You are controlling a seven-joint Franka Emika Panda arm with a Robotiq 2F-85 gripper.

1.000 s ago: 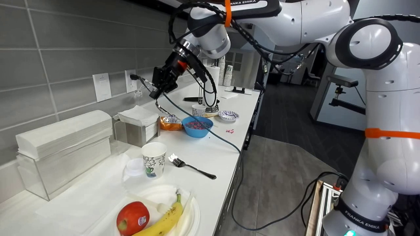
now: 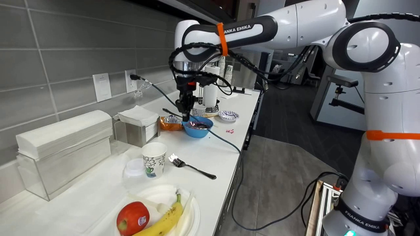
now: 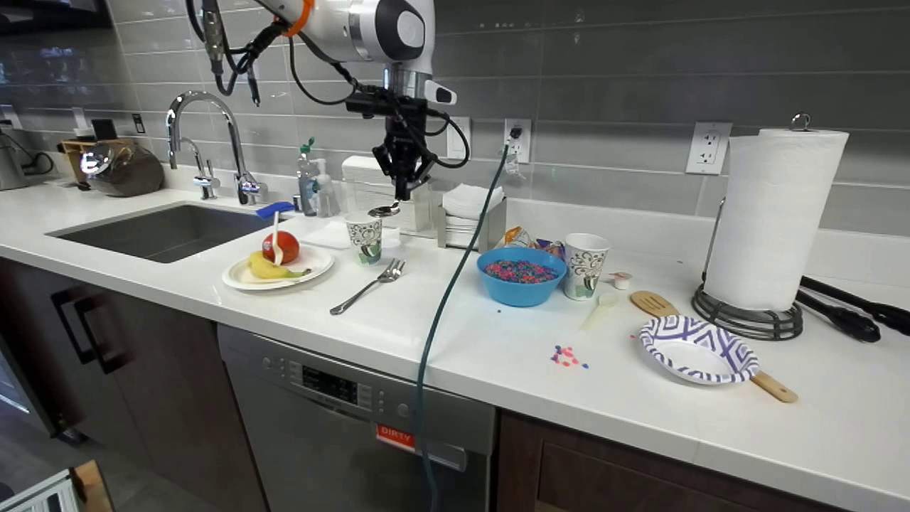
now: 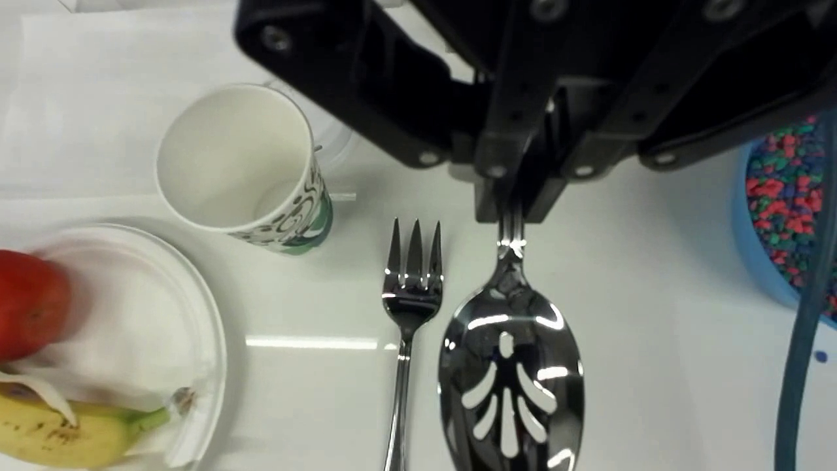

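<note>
My gripper is shut on the handle of a slotted metal spoon (image 4: 510,377), whose bowl points out from the fingertips. In the second exterior view the spoon (image 3: 384,210) is held level above the counter, close to the rim of a patterned paper cup (image 3: 365,240). From the wrist the cup (image 4: 235,161) looks empty, and a metal fork (image 4: 411,302) lies on the counter beside the spoon. A blue bowl (image 3: 522,286) full of small pink and blue bits stands to the right of my gripper (image 3: 401,195).
A plate (image 3: 234,274) carries a tomato (image 3: 281,247) and a banana (image 3: 271,268). A teal cable (image 3: 452,286) hangs across the counter from the wall outlet. Napkin holders stand by the wall; a second cup (image 3: 585,272) and a patterned bowl (image 3: 695,358) sit right.
The gripper was tilted toward the wall, with the spoon hanging down. Now it points straight down and the spoon is about level. Cup, fork and blue bowl have stayed put.
</note>
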